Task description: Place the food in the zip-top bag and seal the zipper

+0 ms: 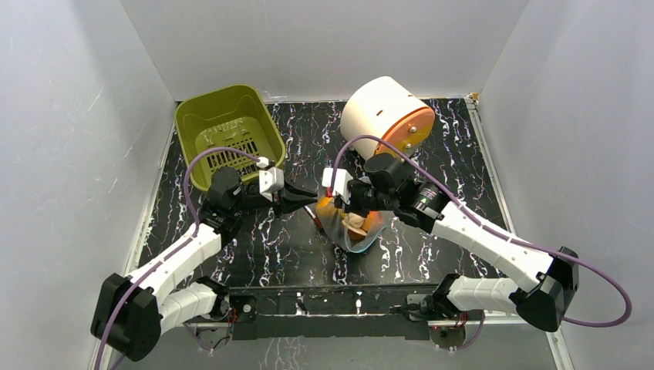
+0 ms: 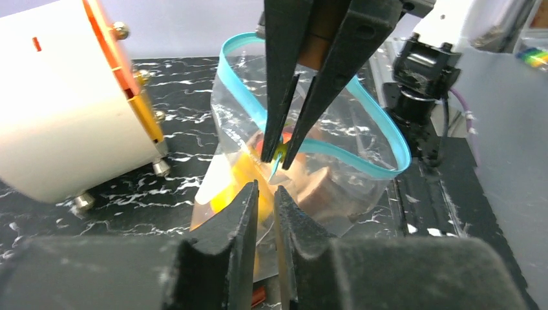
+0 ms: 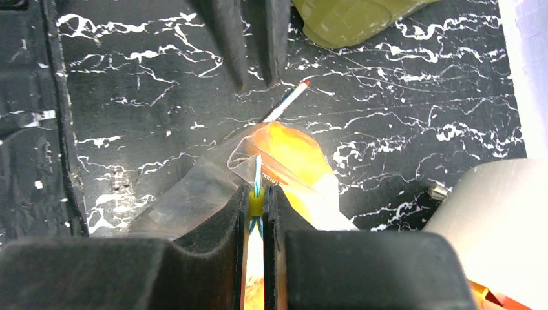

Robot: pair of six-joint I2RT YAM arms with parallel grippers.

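The clear zip bag (image 1: 355, 235) with a blue zipper band (image 2: 380, 121) stands open on the table, holding orange and tan food (image 2: 310, 187). My right gripper (image 1: 339, 202) is shut on the bag's yellow zipper slider (image 3: 256, 203), with blue zipper strip above and below it. My left gripper (image 1: 312, 198) is just left of the bag; in the left wrist view its fingertips (image 2: 249, 200) are close together with a narrow gap and nothing visible between them.
A green basket (image 1: 197, 123) is at the back left, and a white cylinder with an orange end (image 1: 366, 116) at the back right. A pen (image 3: 291, 98) lies beside the bag. Front table area is fairly clear.
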